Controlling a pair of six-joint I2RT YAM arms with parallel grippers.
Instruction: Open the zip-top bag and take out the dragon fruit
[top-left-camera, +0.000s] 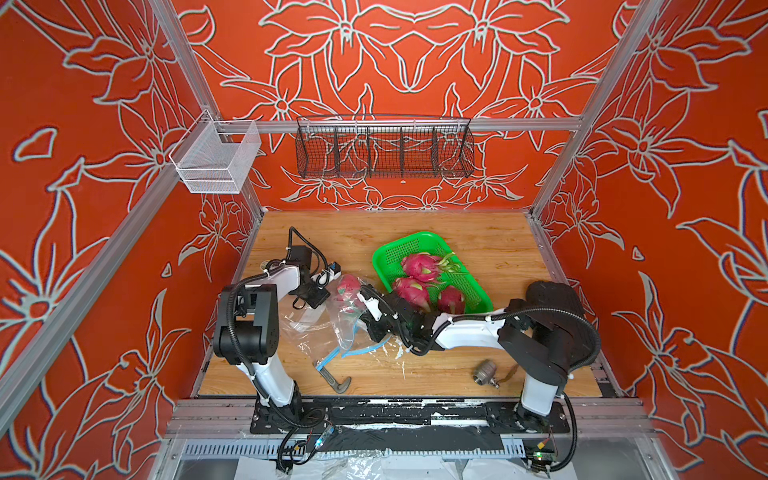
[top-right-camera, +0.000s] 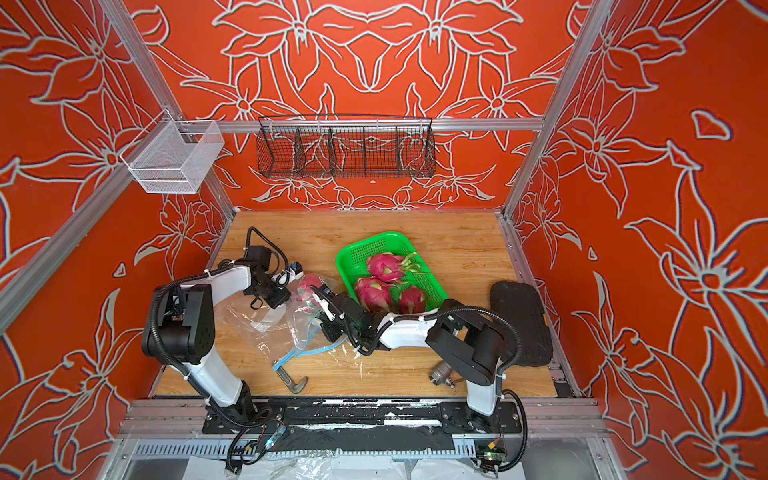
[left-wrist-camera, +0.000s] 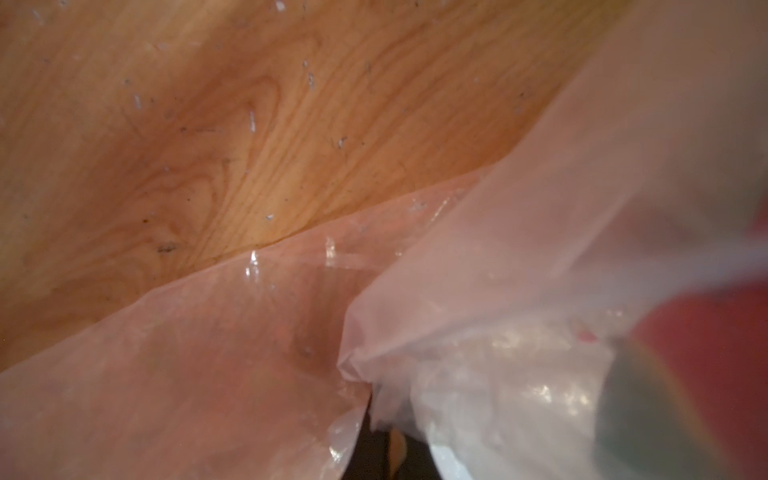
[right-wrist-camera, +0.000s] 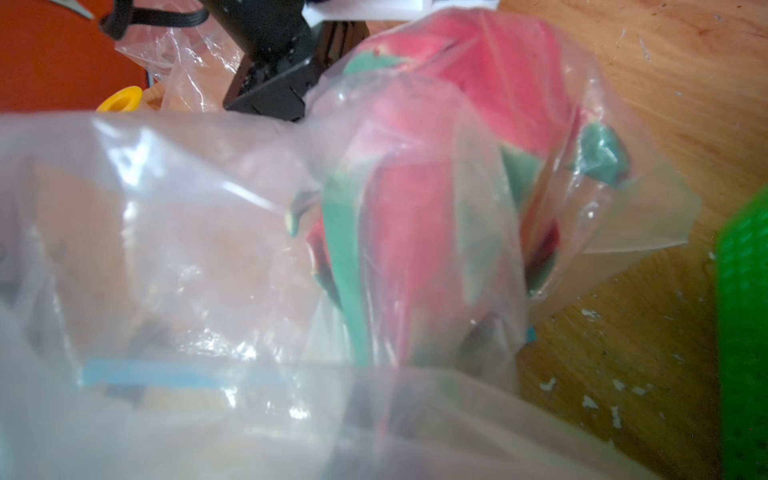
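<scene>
A clear zip top bag (top-left-camera: 308, 334) lies crumpled on the table between my arms, its blue zip strip (top-left-camera: 369, 349) toward the front. Inside the film is a pink dragon fruit (top-left-camera: 348, 287) with green scales, seen large as the bagged dragon fruit (right-wrist-camera: 408, 232) in the right wrist view. At the bag's left side, my left gripper is shut on a gathered fold of film. My right gripper (top-left-camera: 364, 310) is shut, just right of the fruit. Film blurs its fingertips in its wrist view, and nothing clear shows between them.
A green basket (top-left-camera: 386, 257) holding three dragon fruits (top-left-camera: 421, 266) stands behind my right forearm. A hooked grey tool (top-left-camera: 339, 385) and a metal fitting (top-left-camera: 485, 372) lie near the front edge. Bare wood is free at the back.
</scene>
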